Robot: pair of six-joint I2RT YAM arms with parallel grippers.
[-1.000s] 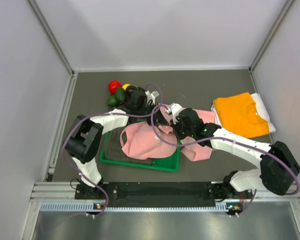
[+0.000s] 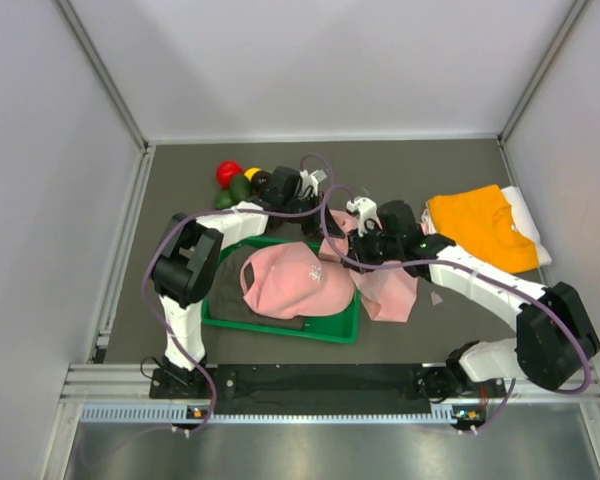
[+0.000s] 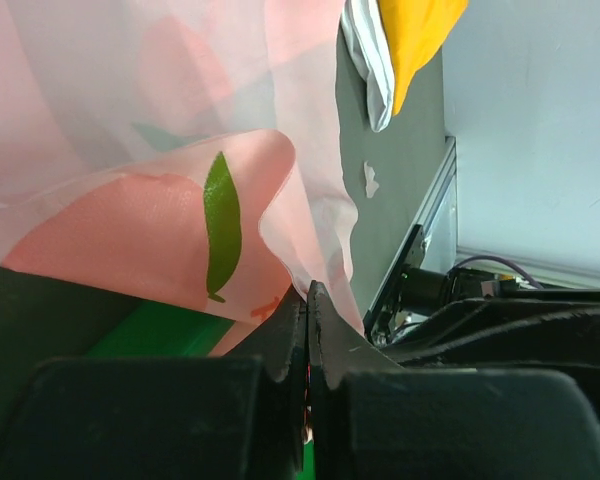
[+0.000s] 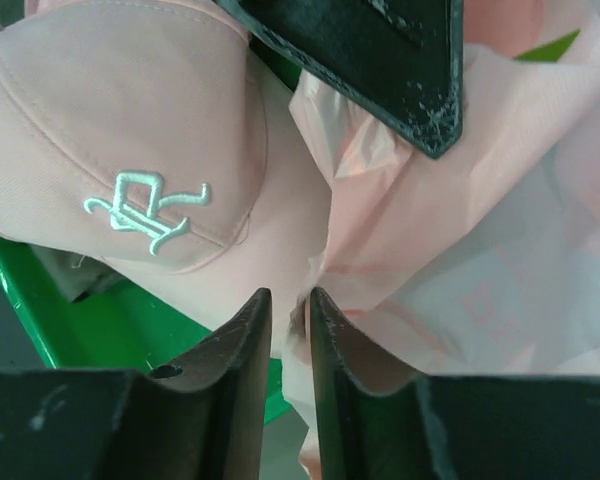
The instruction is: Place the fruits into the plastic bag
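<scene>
A pink plastic bag point(image 2: 385, 300) with leaf prints point(image 3: 223, 225) lies crumpled at the right end of the green tray point(image 2: 280, 335). My left gripper is shut at the bag's folded edge; whether film is pinched in it is unclear. My right gripper is at the bag's bunched edge point(image 4: 360, 220), its fingers slightly apart, beside the pink cap point(image 2: 295, 280). The fruits, a red one point(image 2: 229, 173) and several green, yellow and dark ones, lie behind the tray at upper left, partly hidden by the left arm.
A dark cloth point(image 2: 230, 295) lies in the tray. Orange cloth point(image 2: 480, 225) and white cloth point(image 2: 530, 230) lie at the right. The table's back middle is clear apart from the arms' reach.
Over the last second my right gripper has moved slightly up, and the bag has shifted. My left gripper has moved toward the back and slightly right.
</scene>
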